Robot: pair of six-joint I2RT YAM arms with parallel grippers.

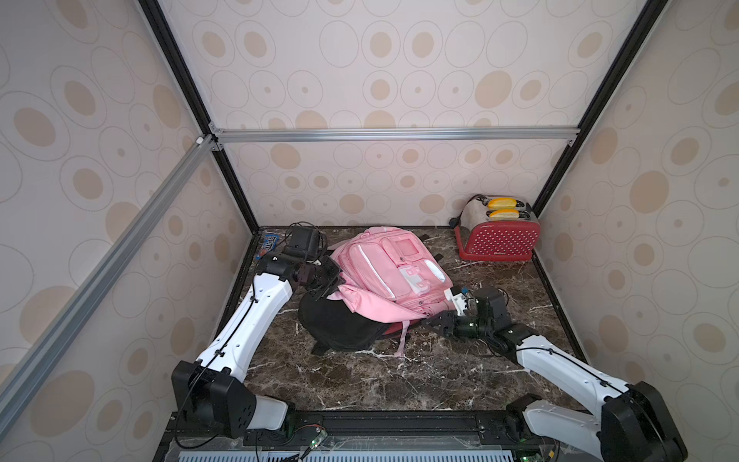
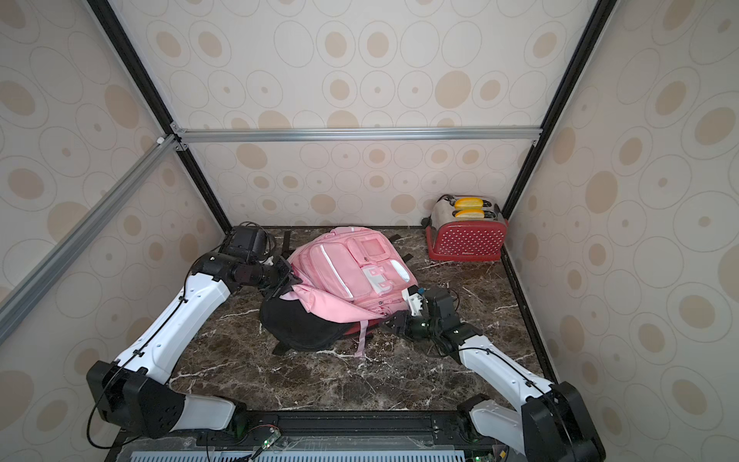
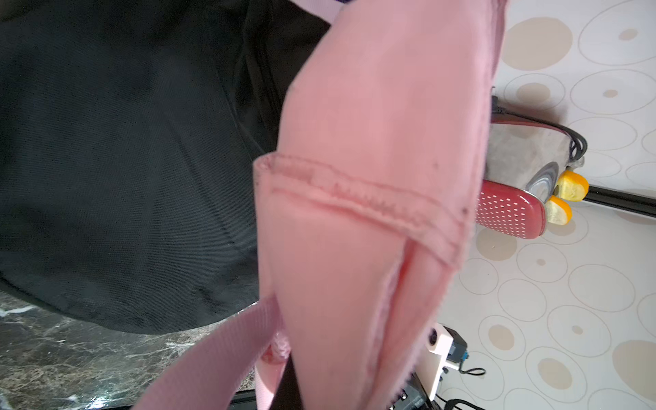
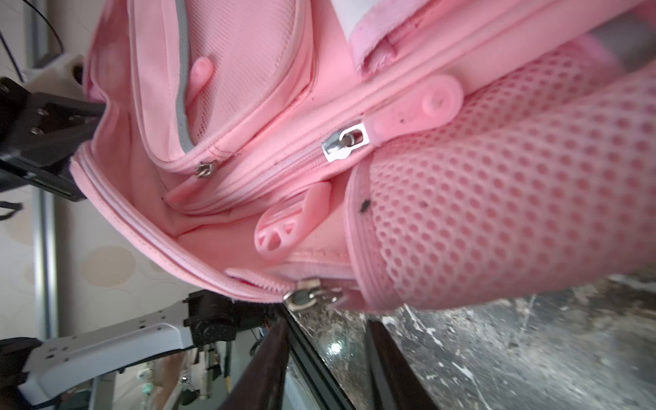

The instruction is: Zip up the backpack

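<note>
The pink backpack (image 1: 388,265) lies on the table, its black back part (image 1: 338,323) toward the front left. At its left side my left gripper (image 1: 329,278) is shut on pink fabric; in the left wrist view folded pink cloth (image 3: 369,171) covers the fingers. My right gripper stands open at the front right corner. In the right wrist view a metal zipper slider (image 4: 311,296) on the main edge lies just beyond the fingertips, apart from them. Another slider with a pink pull (image 4: 417,106) belongs to a front pocket.
A red and grey toaster-like object (image 1: 499,235) with yellow pieces on top stands at the back right. A blue packet (image 1: 269,242) lies at the back left. The marble table (image 1: 338,385) is bare in front of the bag.
</note>
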